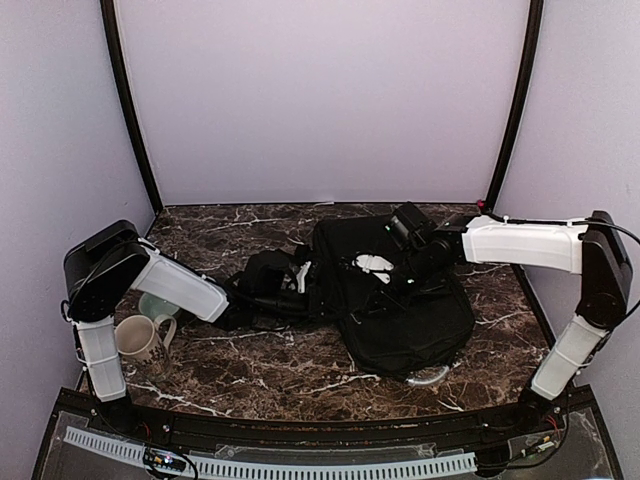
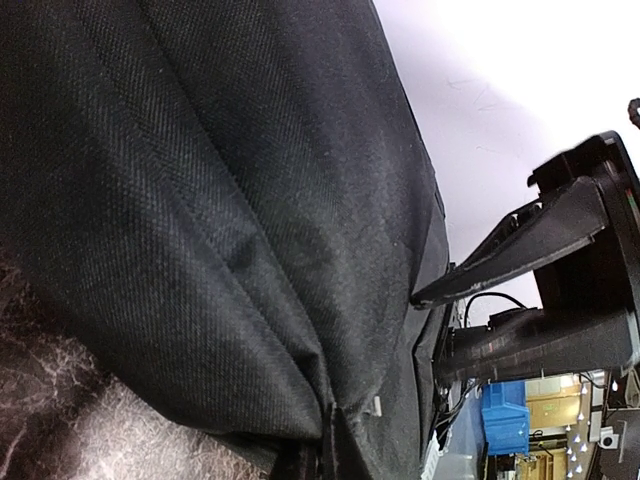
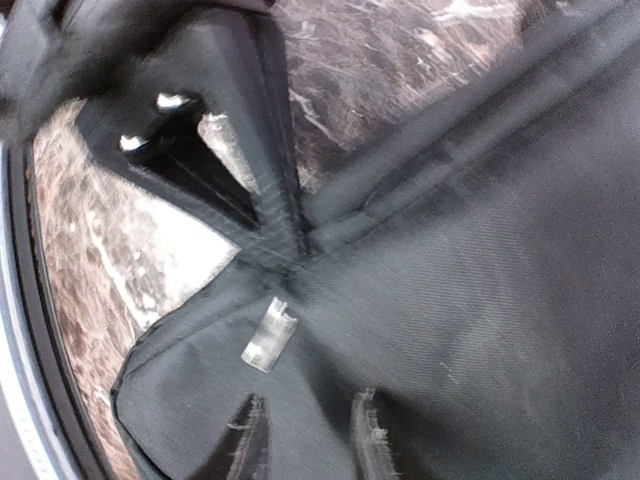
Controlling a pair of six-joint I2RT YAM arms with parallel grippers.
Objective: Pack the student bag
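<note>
The black fabric bag [image 1: 410, 340] lies on the right-centre of the marble table. My left gripper [image 1: 325, 310] is at the bag's left side; in its wrist view the left gripper is shut on the bag's dark cloth edge [image 2: 230, 330]. My right gripper [image 1: 380, 300] is over the bag's middle; in the right wrist view the right gripper stands part open above the flat fabric [image 3: 480, 300], nothing seen between its fingers, near a small silvery tab [image 3: 268, 335].
A beige mug [image 1: 140, 338] and a pale green dish [image 1: 155, 305] sit at the left. The back-left and front of the marble table [image 1: 230, 380] are bare.
</note>
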